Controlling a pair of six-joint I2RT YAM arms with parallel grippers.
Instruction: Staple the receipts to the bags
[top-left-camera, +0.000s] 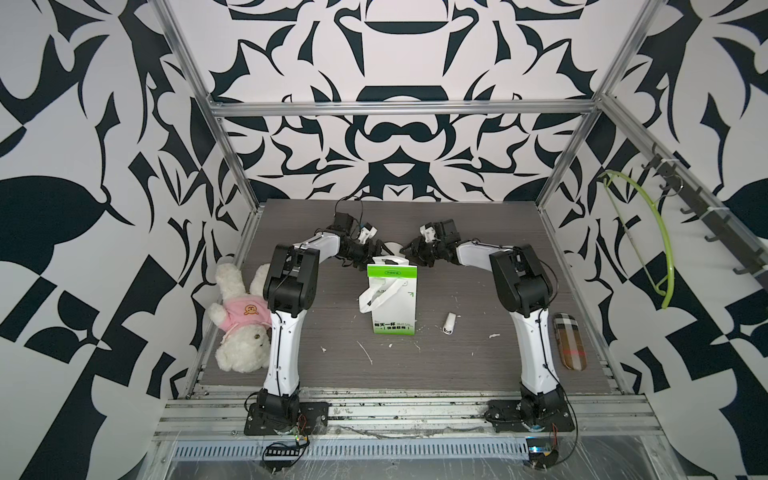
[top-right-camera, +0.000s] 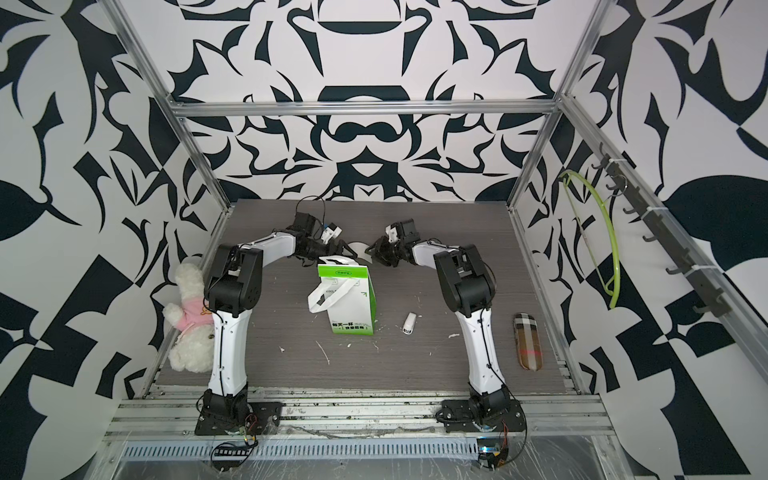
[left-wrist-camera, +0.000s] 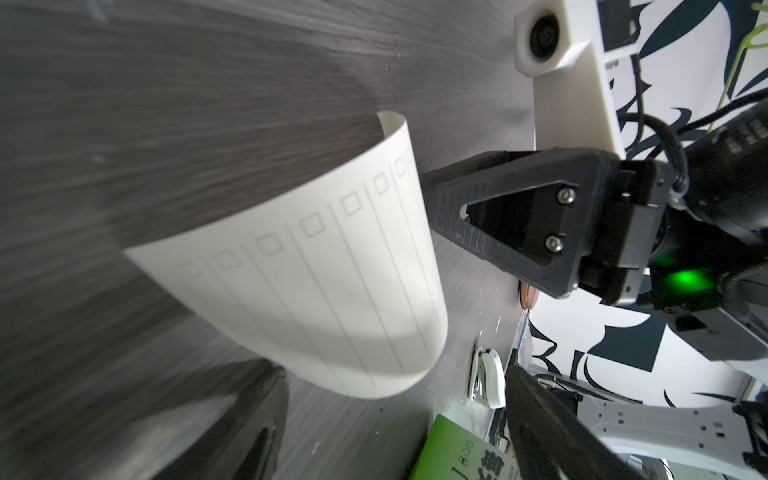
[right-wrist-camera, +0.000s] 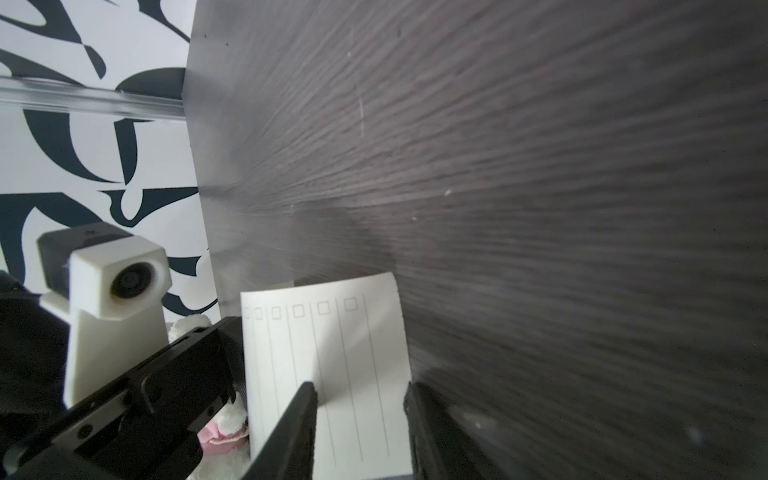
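A curled white receipt (left-wrist-camera: 328, 272) with faint printed squares is at the back middle of the table, between my grippers. In the left wrist view it bows in front of my left gripper, whose fingers stand partly open. My right gripper is partly open, the receipt (right-wrist-camera: 344, 352) showing in and beside its gap; whether either fingertip touches the paper I cannot tell. The white and green paper bag (top-left-camera: 404, 308) stands upright just in front of both grippers, its handle (top-left-camera: 382, 296) hanging over the front. A small white stapler (top-left-camera: 449, 323) lies right of the bag.
A white plush toy in a pink shirt (top-left-camera: 246, 316) lies at the left edge. At the right edge is a plaid case (top-left-camera: 569, 342). Small paper scraps (top-left-camera: 365, 353) dot the front. The tabletop behind the grippers is clear.
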